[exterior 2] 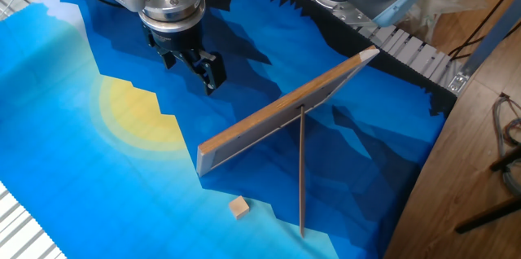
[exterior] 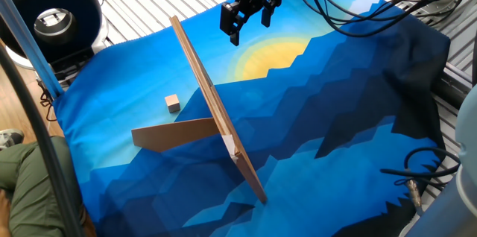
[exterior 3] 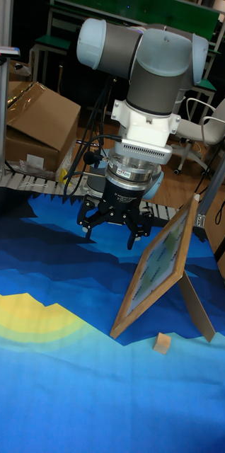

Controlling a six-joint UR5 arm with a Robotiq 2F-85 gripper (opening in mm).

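A small wooden cube lies on the cloth behind a standing picture frame, on the side of its brown support leg. In exterior view 2 the cube sits between the frame's near end and the leg. My gripper hangs in the air above the cloth, on the frame's front side, away from the cube. Its two black fingers are spread wide, and nothing is between them. Exterior view 3 shows the open gripper left of the frame, with the cube at the frame's lower right.
A blue cloth with a printed sun and mountains covers the table. Cables loop over its far right corner. The upright frame stands between gripper and cube. Someone's leg is at the left edge. Much of the cloth is bare.
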